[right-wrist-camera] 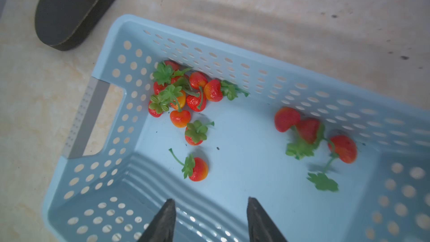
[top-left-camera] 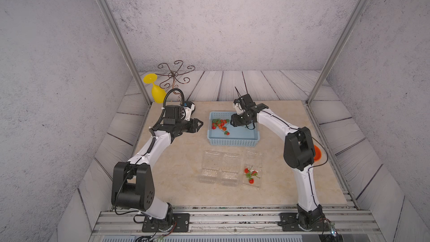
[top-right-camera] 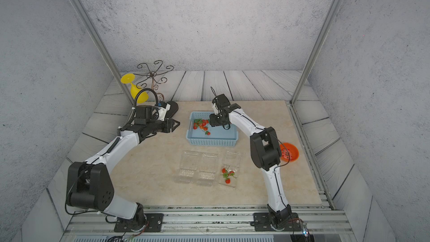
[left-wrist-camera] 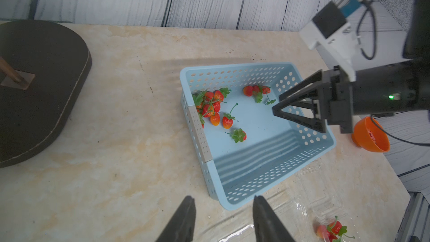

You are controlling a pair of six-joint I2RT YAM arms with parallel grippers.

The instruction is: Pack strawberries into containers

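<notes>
A light blue basket [top-left-camera: 233,141] holds strawberries [right-wrist-camera: 180,117], clustered at its left, with several more along the back wall at right [right-wrist-camera: 286,118]. My right gripper hangs over the basket, open, nothing seen between its fingers. My left gripper is open and empty, left of the basket above the table. In front of the basket lie clear plastic containers [top-left-camera: 210,174]; the rightmost [top-right-camera: 227,177] holds several strawberries, the others look empty.
A black stand [left-wrist-camera: 38,89] with curled metalwork and a yellow object [top-left-camera: 157,91] are at the back left. An orange bowl [top-right-camera: 290,152] sits at the right. The table front-left is clear.
</notes>
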